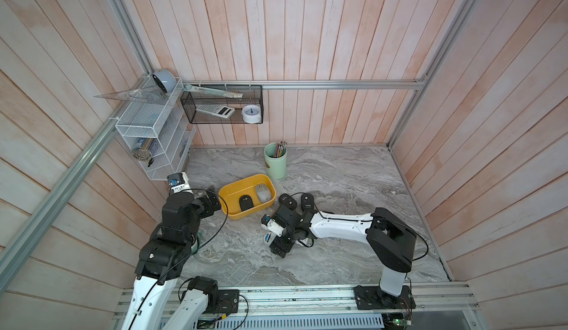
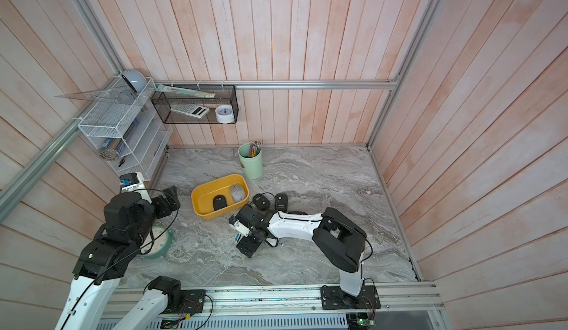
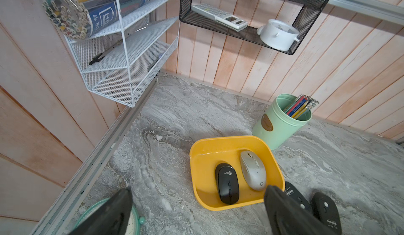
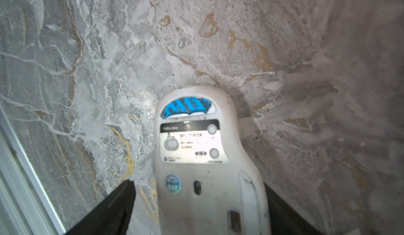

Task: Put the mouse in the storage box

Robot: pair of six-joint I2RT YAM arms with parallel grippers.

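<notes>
A white mouse (image 4: 202, 184) lies bottom-up on the table, filling the middle of the right wrist view. My right gripper is open around it, blurred fingers on either side; from the top views it largely hides that mouse. The yellow storage box (image 3: 197, 180) holds a black mouse (image 3: 227, 184) and a grey mouse (image 3: 252, 169). Two black mice (image 1: 287, 201) (image 1: 307, 202) lie right of the box. My left gripper is open and empty, held above the table at the left.
A green pencil cup (image 3: 273, 125) stands behind the box. A round teal-rimmed object (image 2: 159, 247) sits at the left. Wire shelves (image 1: 148, 129) and a black mesh basket (image 1: 222, 120) hang on the walls. The back right of the table is clear.
</notes>
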